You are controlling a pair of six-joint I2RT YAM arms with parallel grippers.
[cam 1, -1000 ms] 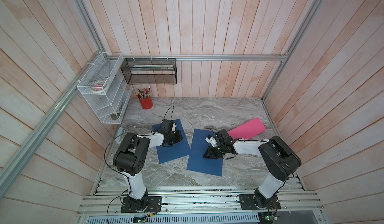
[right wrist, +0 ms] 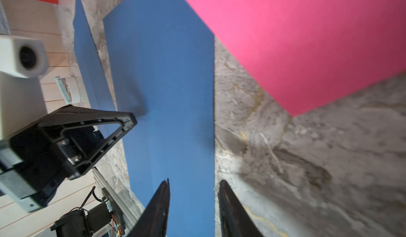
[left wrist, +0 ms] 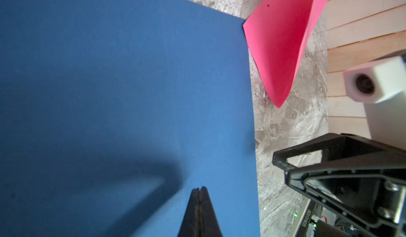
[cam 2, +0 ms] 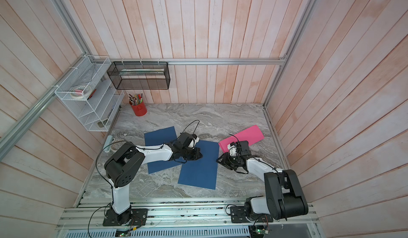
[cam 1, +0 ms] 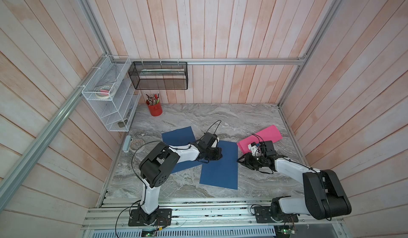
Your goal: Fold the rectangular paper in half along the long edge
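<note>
The middle blue paper [cam 1: 221,176] lies flat on the marble table, its right edge running straight in the right wrist view. Over this sheet is my left gripper, its fingertips together and nothing showing between them; whether they touch the paper I cannot tell. My right gripper is at the sheet's right edge, fingers apart on either side of that edge line, with no paper gripped. A second blue paper [cam 1: 178,135] lies to the left, partly hidden by my left arm. At the right rests a pink paper [left wrist: 281,38], doubled over.
The pink paper's near corner comes close to the blue sheet's far right corner. A red pen cup [cam 1: 155,109] stands at the back left, beside white wire shelves [cam 1: 111,94]. Bare table [cam 1: 238,114] shows at the back, and some in front.
My left gripper has moved right, from the left blue paper to over the middle one. My right gripper has moved right to that sheet's right edge. The middle sheet has shifted slightly right.
</note>
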